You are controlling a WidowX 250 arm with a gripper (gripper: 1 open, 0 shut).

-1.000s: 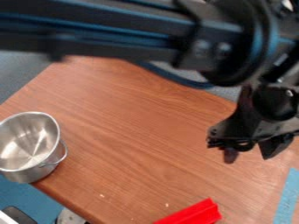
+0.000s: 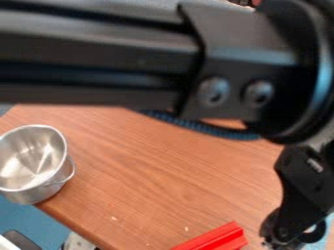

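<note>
The black robot arm fills the top of the camera view, and its gripper (image 2: 294, 230) reaches down at the right edge, partly cut off, so its fingertips are not clearly seen. A red object (image 2: 214, 240) lies at the bottom edge, left of the gripper. A steel pot (image 2: 33, 168) sits at the left on the wooden table (image 2: 144, 181).
The middle of the table is bare wood. A blue floor or surface (image 2: 33, 225) shows beyond the table's lower left edge. The arm hides most of the back of the table.
The arm and gripper have moved downward in the view, toward the bottom right and nearer the red object's level. The pot and red object look unmoved.
</note>
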